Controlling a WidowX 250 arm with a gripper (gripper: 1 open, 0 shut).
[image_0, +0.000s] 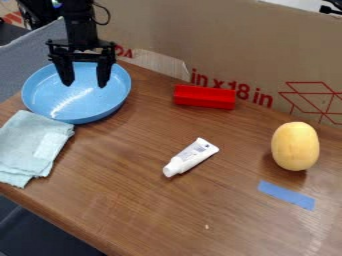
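Observation:
My black gripper (83, 72) hangs at the upper left over a light blue round dish (80, 104), its two fingers pointing down and spread open, with nothing seen between them. A folded pale cloth (30, 148) lies at the left edge, in front of the dish. A white tube (190, 157) lies in the middle of the wooden table. A red block (205, 96) lies at the back by the cardboard wall, and a yellow oval object (295, 146) sits at the right.
A cardboard wall (254, 45) closes off the back. A blue strip (286, 196) lies flat at the right. The front middle of the wooden table (160, 220) is clear, and the table's edge runs along the lower left.

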